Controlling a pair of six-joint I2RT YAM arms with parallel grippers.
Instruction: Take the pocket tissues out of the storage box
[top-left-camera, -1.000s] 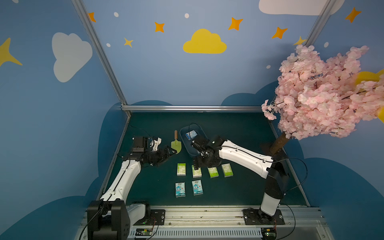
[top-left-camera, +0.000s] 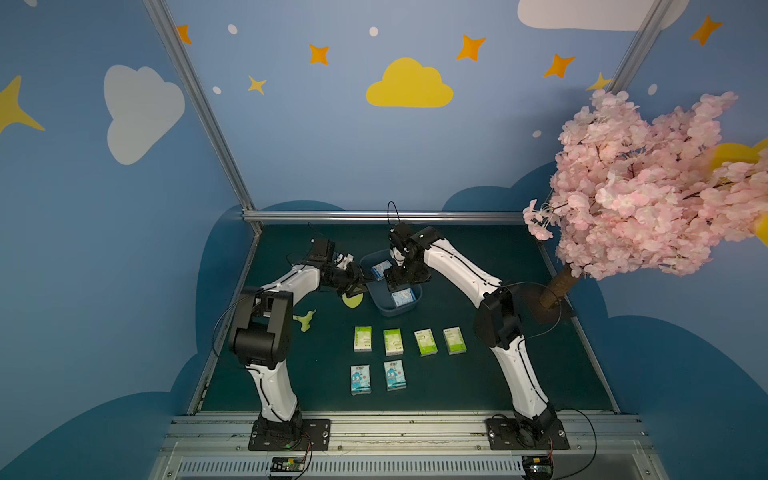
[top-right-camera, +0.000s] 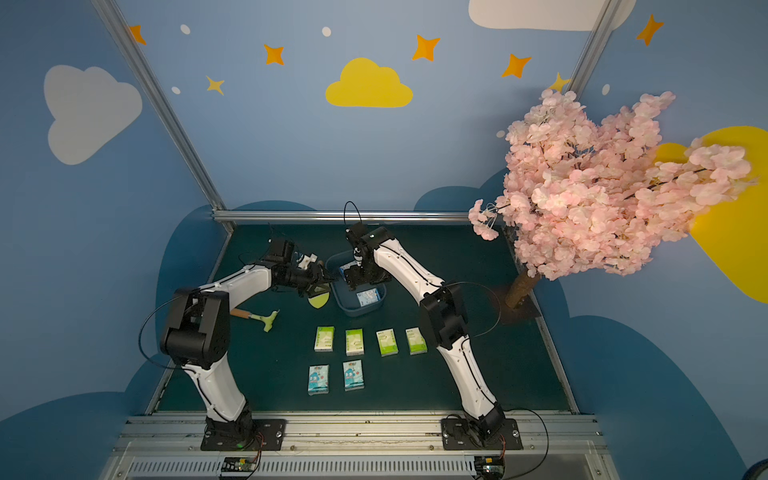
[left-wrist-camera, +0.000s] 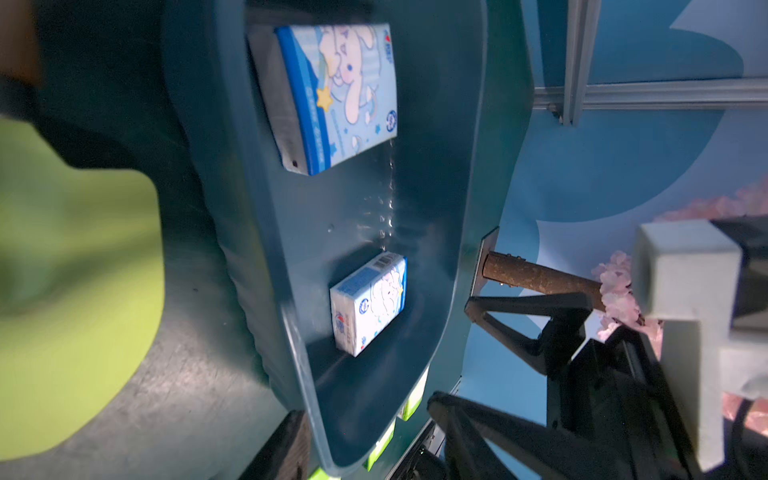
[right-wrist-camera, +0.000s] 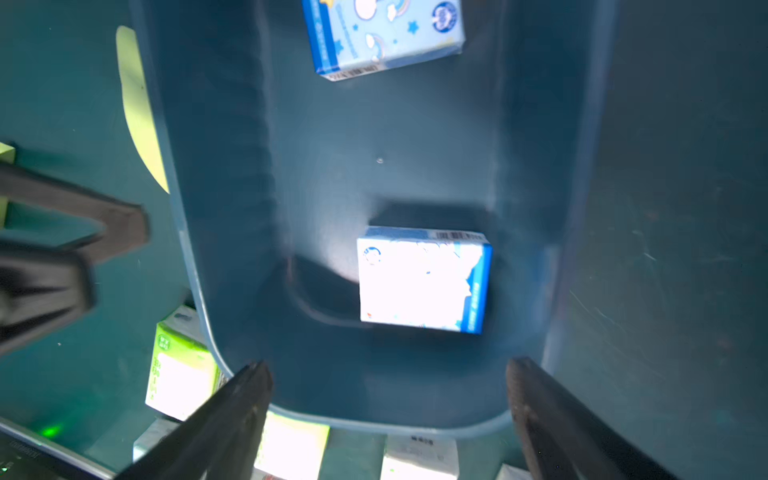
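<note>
The blue-grey storage box (top-left-camera: 376, 292) holds two blue-and-white tissue packs, one at the back (left-wrist-camera: 336, 92) and one toward the front (right-wrist-camera: 420, 280). My left gripper (top-left-camera: 353, 284) is at the box's left wall; in its wrist view the fingers are apart, nothing seen between them, around or just above the rim. My right gripper (top-right-camera: 360, 276) hangs over the box, open and empty, with the front pack between and beyond its fingertips in the right wrist view.
Four green packs (top-left-camera: 393, 341) and two cyan packs (top-left-camera: 360, 378) lie in rows in front. A yellow-green trowel (top-left-camera: 352, 301) and another tool (top-right-camera: 268, 320) are at left. A blossom tree (top-right-camera: 520, 288) stands at right.
Both arms have reached toward the back. My left gripper has moved right to the box; my right gripper has moved back and up over it. The packs have not visibly moved.
</note>
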